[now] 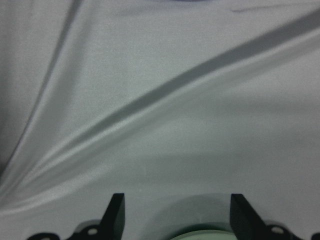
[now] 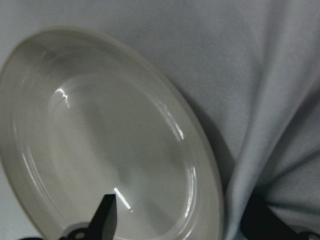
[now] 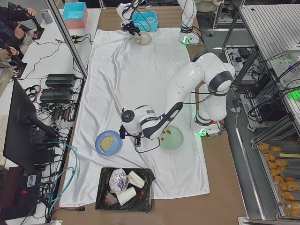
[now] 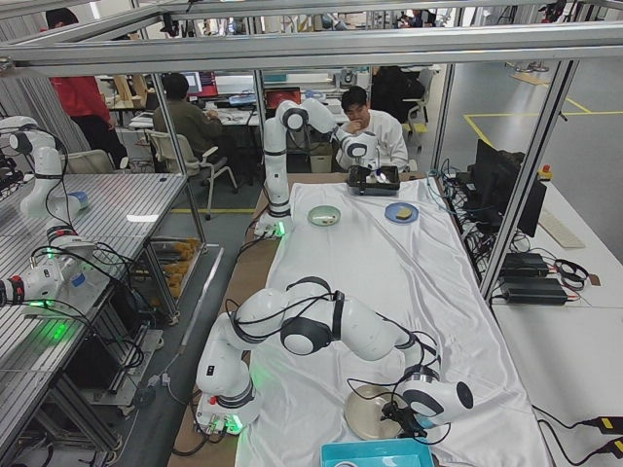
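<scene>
My left gripper stands open over the white cloth between the blue plate (image 3: 101,144) and the green plate (image 3: 175,138), with nothing between its fingers; the green plate's rim shows at the bottom of the left wrist view. A yellow piece (image 3: 107,143) lies on the blue plate and small orange bits lie on the green plate. My right gripper is at a cream plate (image 2: 125,150) at the other end of the cloth, open, its fingers either side of the rim, one over the plate's interior, the other by a fold of cloth.
A black lined tray (image 3: 149,187) with foil and white rolls stands at the near end. A blue bin (image 4: 377,454) is beside the cream plate. The middle of the cloth (image 3: 131,75) is clear. Monitors and cables line the side table.
</scene>
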